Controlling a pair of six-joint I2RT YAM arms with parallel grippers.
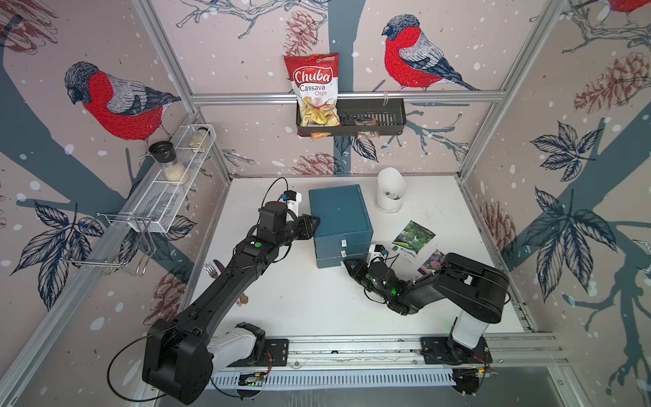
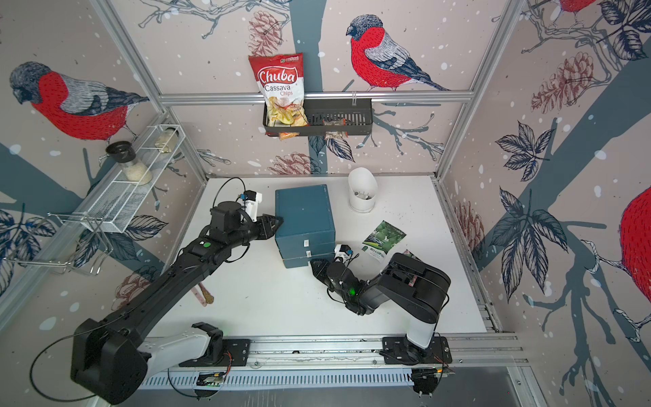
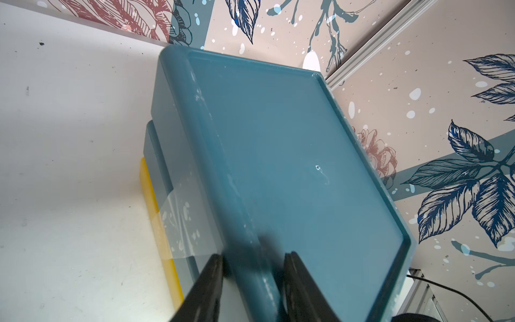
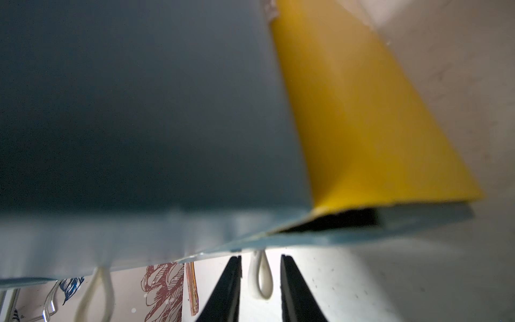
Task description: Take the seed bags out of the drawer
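Note:
The blue drawer box [image 1: 339, 210] stands on the white table with white loop pulls on its front. My left gripper is shut on the box's upper left edge, one finger on each side. Low at the box's front, my right gripper is part open; a white loop pull [image 4: 260, 279] hangs between its fingers, with visible gaps beside it. Two seed bags lie on the table to the right of the box: a green one [image 1: 413, 237] and a flowered one [image 1: 432, 260], partly covered by my right arm. The drawers' insides cannot be seen.
Behind the box on the right stands a white container [image 1: 390, 191]. A dark basket [image 1: 379, 127] with a chips bag hangs at the back wall, and a white wire shelf [image 1: 162, 196] at the left. The table in front of the box is clear.

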